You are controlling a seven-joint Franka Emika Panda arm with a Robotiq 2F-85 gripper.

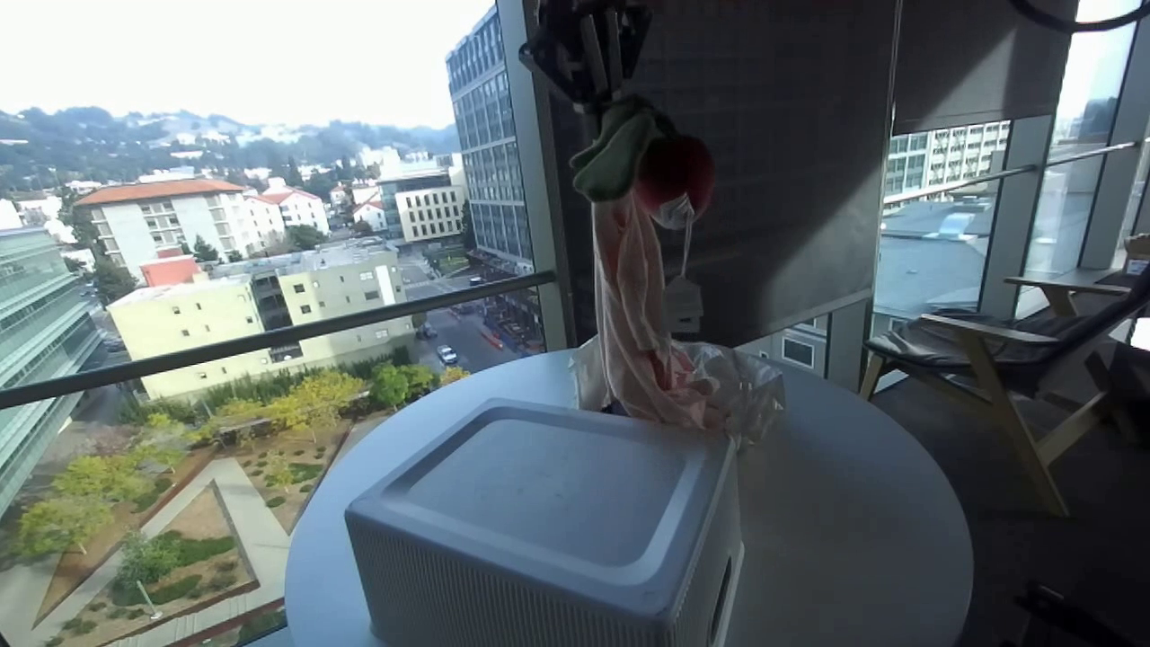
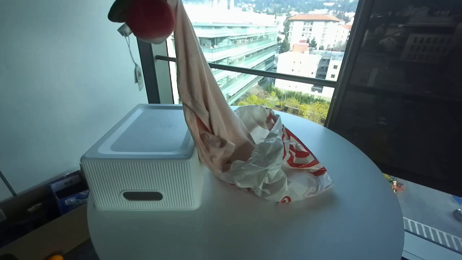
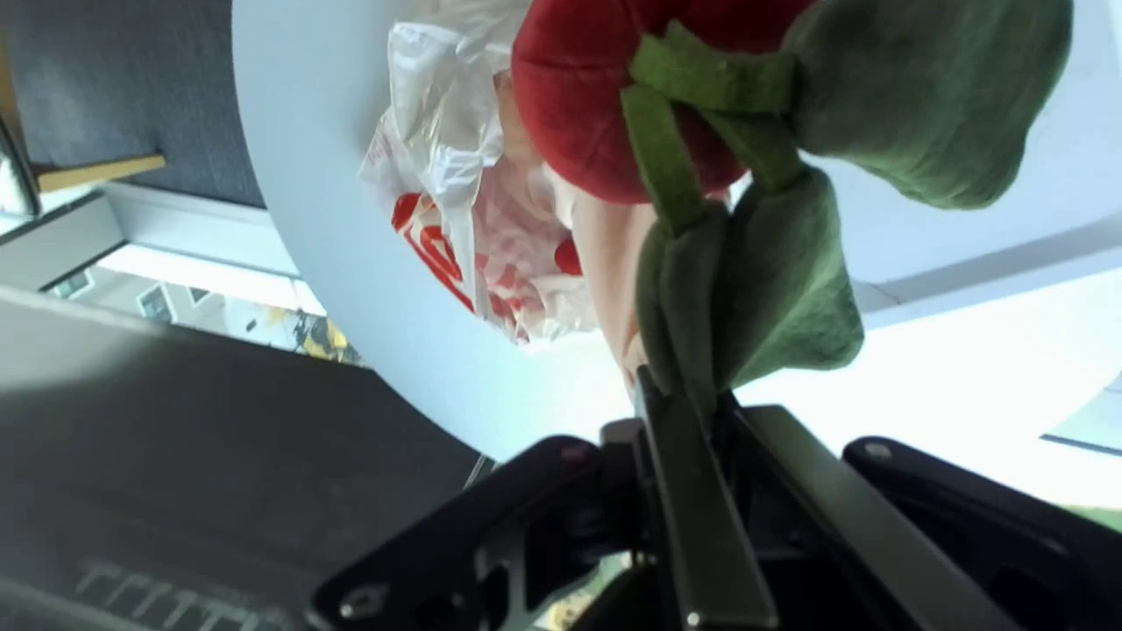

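High above the table hangs a red plush fruit with green felt leaves. My gripper is shut on it; in the wrist view the leaf end enters between the fingers. A peach-coloured cloth stretches from close to the fingertips down into a plastic bag with red print. Whether the fingers pinch the cloth too, or it only clings to the plush, I cannot tell. A white tag dangles from the fruit on a string.
A white ribbed box, flat top up, stands beside the bag on the round white table. Bare tabletop lies in front of the bag and at its outer side. A window and dark blind are behind.
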